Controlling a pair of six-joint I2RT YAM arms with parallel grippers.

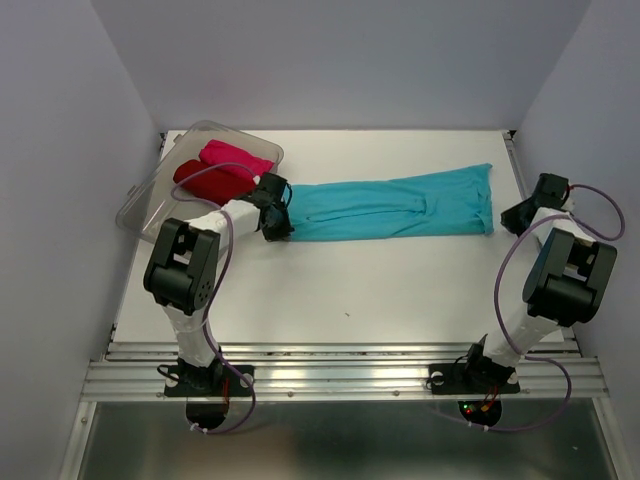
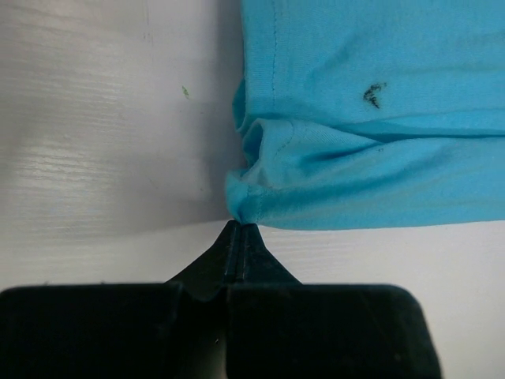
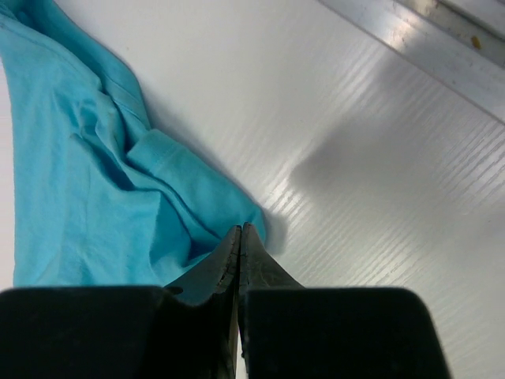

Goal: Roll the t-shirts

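A turquoise t-shirt [image 1: 390, 205] lies folded into a long strip across the table, wrinkled along its length. At its lower left corner, my left gripper [image 1: 282, 234] is shut on the cloth; the left wrist view has the fingertips [image 2: 245, 237] meeting the bunched hem of the shirt [image 2: 355, 174]. My right gripper [image 1: 506, 222] is off the strip's right end, with a small gap in the top view. Its fingers [image 3: 256, 264] are shut, and no cloth shows between them. Behind their tips the shirt's end [image 3: 197, 185] looks creased and uneven.
A clear plastic bin [image 1: 150, 205] at the back left holds a dark red bundle [image 1: 215, 184] and a pink one [image 1: 235, 157]. White tabletop [image 1: 350, 290] is free in front of the shirt. A metal rail [image 1: 340, 365] runs along the front edge.
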